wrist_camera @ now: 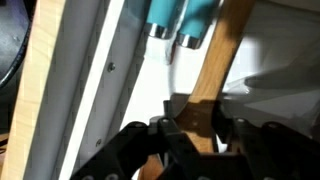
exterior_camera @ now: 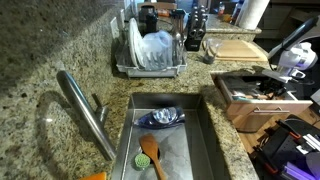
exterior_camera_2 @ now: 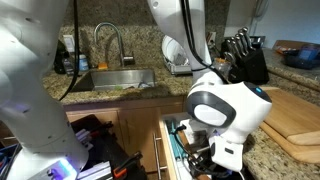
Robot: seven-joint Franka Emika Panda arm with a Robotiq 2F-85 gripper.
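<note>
In the wrist view a brown wooden handle (wrist_camera: 224, 52) runs lengthwise between the dark fingers of my gripper. The fingers lie close on both sides of it; whether they press on it cannot be told. Two teal handles (wrist_camera: 194, 22) with metal ends lie just beside it in the drawer. From outside, the white arm (exterior_camera_2: 225, 115) reaches down into the open drawer (exterior_camera: 240, 98), and its own body hides the fingertips there.
The drawer's wooden front edge (wrist_camera: 40, 110) runs close along the gripper's left. On the counter stand a dish rack (exterior_camera: 152, 50), a knife block (exterior_camera_2: 245, 58) and a cutting board (exterior_camera_2: 292, 110). The sink (exterior_camera: 170, 150) holds a wooden spoon (exterior_camera: 154, 152).
</note>
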